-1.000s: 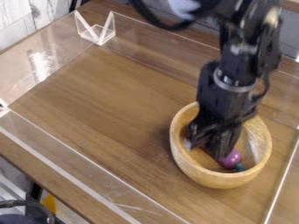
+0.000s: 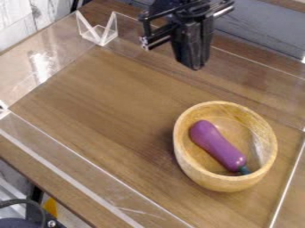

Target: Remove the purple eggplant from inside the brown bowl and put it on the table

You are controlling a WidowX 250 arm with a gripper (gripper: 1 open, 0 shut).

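The purple eggplant [image 2: 217,145] lies inside the brown bowl [image 2: 187,165], slanting from upper left to lower right with its green stem end low on the right. It rests fully within the rim. High at the top of the view, the dark gripper [image 2: 179,34] hangs well above and away from the bowl. Its fingers are hard to make out against the arm, so how they stand is unclear. No eggplant is in its grasp.
A small clear-white rack-like object [image 2: 99,30] stands at the upper left. The wooden table [image 2: 102,102] is bare left of the bowl. Pale edging runs along the table's left-front side, and a dark device [image 2: 24,214] sits at the lower left corner.
My gripper has risen from over the bowl, up and to the left, away from the eggplant. The eggplant has stayed in the bowl, now fully uncovered. The bowl has not moved.
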